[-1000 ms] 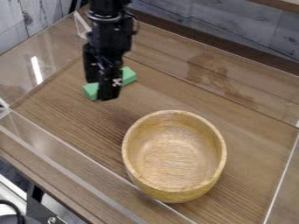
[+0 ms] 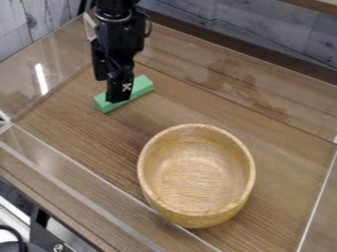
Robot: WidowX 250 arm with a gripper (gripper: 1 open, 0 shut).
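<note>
My gripper (image 2: 110,73), dark and open, hangs at the upper left of the view over a flat green object (image 2: 132,91) that lies on the wooden table. Its lower tips are close to the green object's upper left part; whether they touch it I cannot tell.
A large empty tan bowl (image 2: 196,171) sits on the table (image 2: 270,98) at the lower right. The middle and right of the table are otherwise clear. Cables show beyond the table's edge at the lower left.
My gripper has moved slightly up the view and left, still over the green object.
</note>
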